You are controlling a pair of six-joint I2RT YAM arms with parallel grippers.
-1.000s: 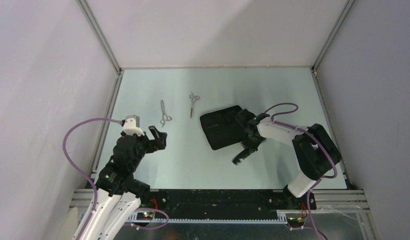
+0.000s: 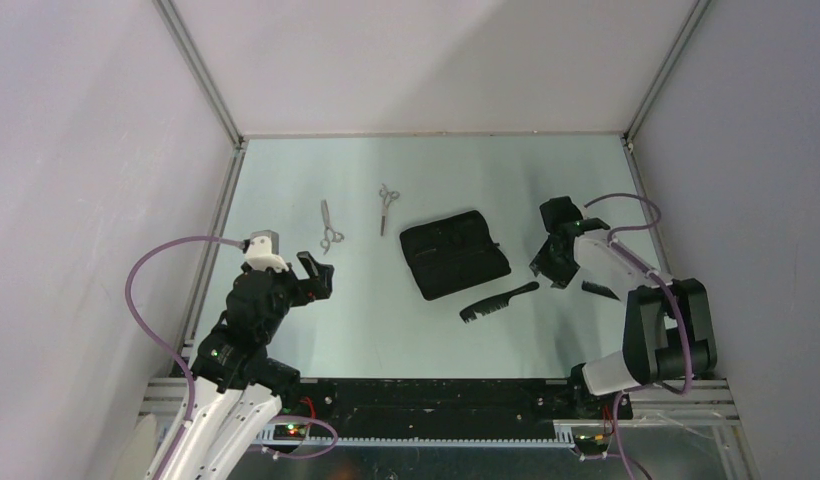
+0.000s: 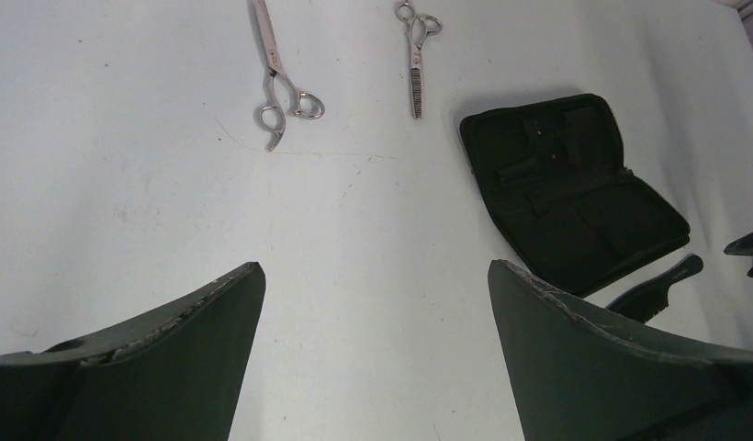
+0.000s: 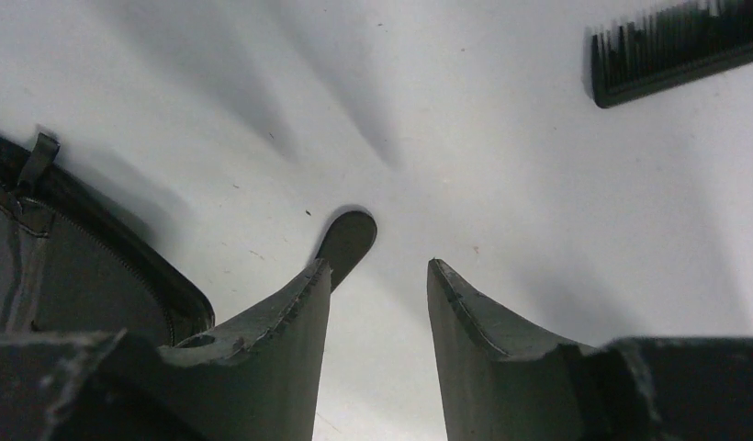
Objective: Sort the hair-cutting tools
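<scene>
The black case point(image 2: 456, 279) lies unfolded at the middle of the table. Just in front of it rests a black handled comb point(image 2: 486, 305), flat on the surface; the tip of its handle point(image 4: 348, 241) shows in the right wrist view. Another black comb point(image 2: 600, 290) lies at the right, partly visible in the right wrist view. Scissors point(image 2: 328, 232) and thinning shears point(image 2: 386, 205) lie left of the case. My right gripper is open above the table between the two combs, nothing between its fingers. Over the left side, my left gripper stands open and empty.
Bare table point(image 2: 376, 330) stretches in front of and left of the case, and its back strip is clear. Walls point(image 2: 756, 200) close in both sides. A loose hair lies near the scissors.
My right gripper has moved right, away from the case and handled comb, uncovering both. The comb's toothed end has turned slightly and now lies still. The left arm has not moved.
</scene>
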